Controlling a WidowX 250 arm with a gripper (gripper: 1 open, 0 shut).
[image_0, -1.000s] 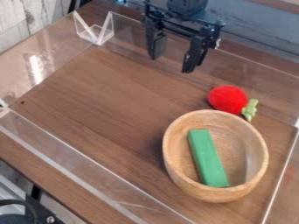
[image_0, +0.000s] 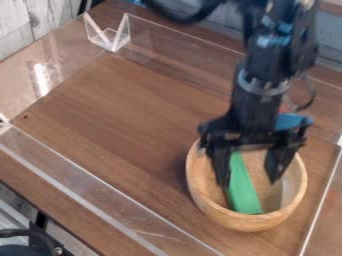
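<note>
My gripper (image_0: 250, 148), dark and motion-blurred, hangs low over a wooden bowl (image_0: 210, 195), its fingers apart. A green bar (image_0: 243, 192) lies in the bowl between and below the fingers, partly covered by them. The red strawberry-like object behind the bowl is mostly hidden by the arm.
The left and middle of the wooden table (image_0: 114, 120) are clear. Clear plastic walls run along the edges, with a small clear piece (image_0: 107, 32) at the back left.
My gripper has swept from the back of the table toward the front right and down over the bowl, now covering most of the red object.
</note>
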